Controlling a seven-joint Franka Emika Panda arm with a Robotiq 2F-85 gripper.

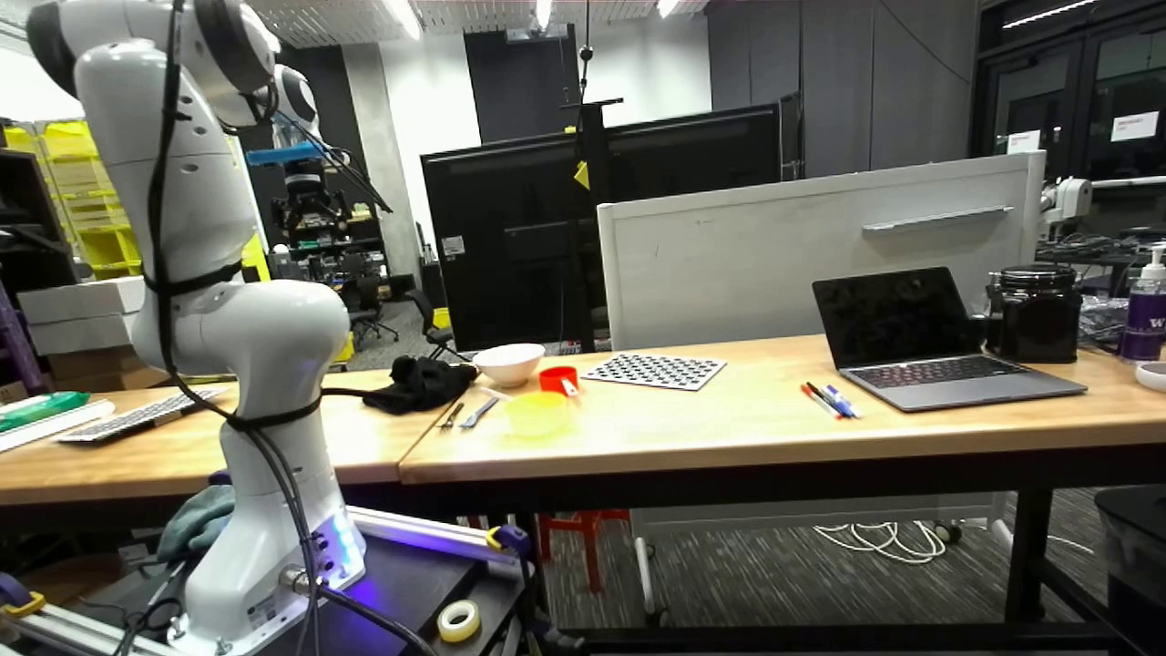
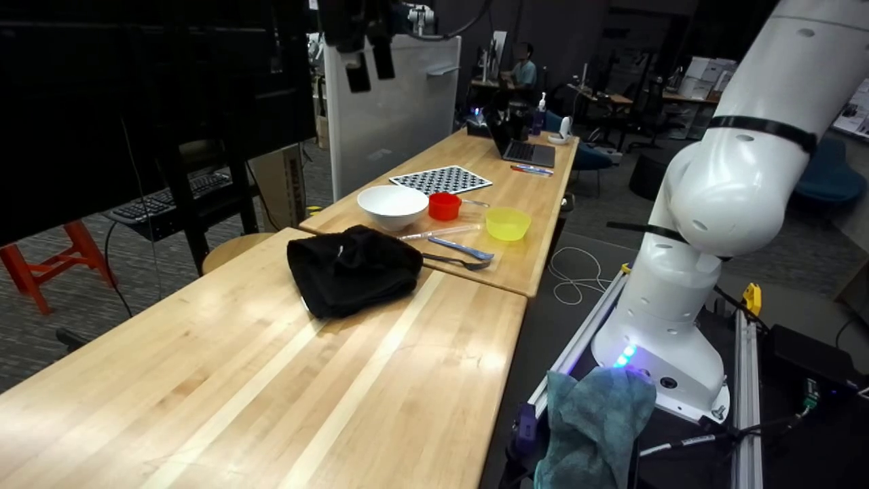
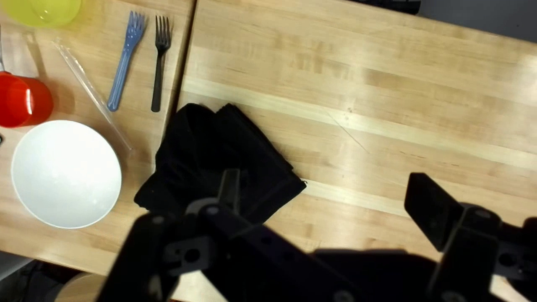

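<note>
My gripper is open, its fingers spread wide with nothing between them. In exterior view 2 the gripper (image 2: 368,66) hangs high at the top edge, well above the table. A crumpled black cloth (image 2: 358,273) lies near the seam between the two tabletops; in the wrist view one finger overlaps the cloth (image 3: 216,146) in the picture. Beyond the seam stand a white bowl (image 3: 65,173), a red cup (image 3: 22,100) with a handle and a yellow bowl (image 3: 45,10). Between them and the cloth lie a blue fork (image 3: 122,68), a black fork (image 3: 159,65) and a clear tube-like piece (image 3: 90,90).
A checkered board (image 1: 656,370), several pens (image 1: 828,400) and an open laptop (image 1: 962,377) occupy the farther table. A black-lidded jar (image 1: 1033,312) stands behind the laptop. In exterior view 2, the near tabletop (image 2: 244,391) is bare in front of the cloth.
</note>
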